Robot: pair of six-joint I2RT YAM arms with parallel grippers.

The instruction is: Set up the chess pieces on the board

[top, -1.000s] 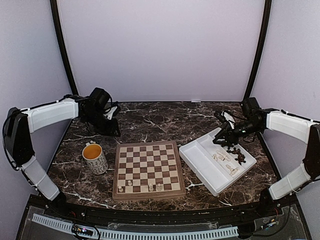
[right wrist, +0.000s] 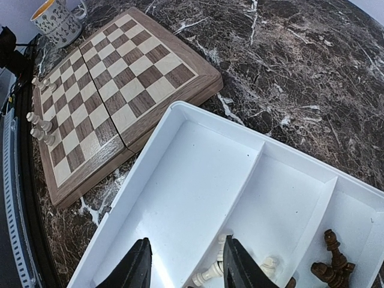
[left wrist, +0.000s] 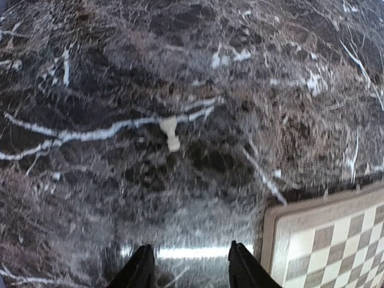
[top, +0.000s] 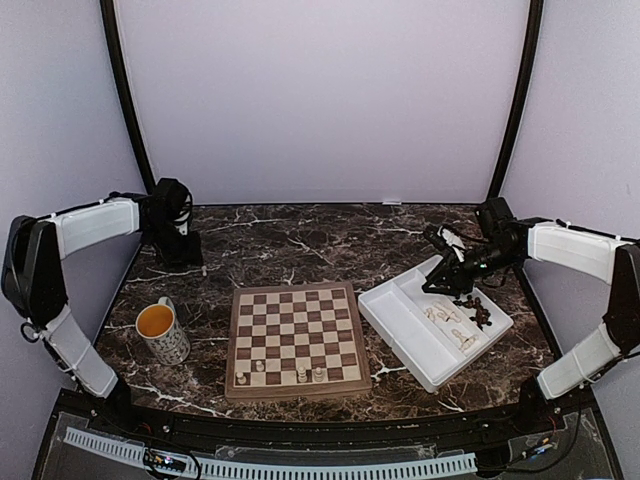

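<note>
The chessboard [top: 293, 340] has a few white pieces on its near rows. A pale piece [left wrist: 170, 133] lies alone on the marble left of the board, below my open, empty left gripper. My right gripper is over the white tray [right wrist: 174, 174], its fingers apart with nothing seen between them. The tray holds white pieces [right wrist: 210, 273] in one compartment and dark pieces [right wrist: 336, 264] in another.
A patterned mug [top: 165, 338] stands left of the board near the front. The marble table [top: 290, 235] is clear behind the board. Walls stand on both sides and at the back.
My left arm has moved left. The mug now sits farther left and nearer the front, and the pale piece shows on the marble. The right arm is nearly still.
</note>
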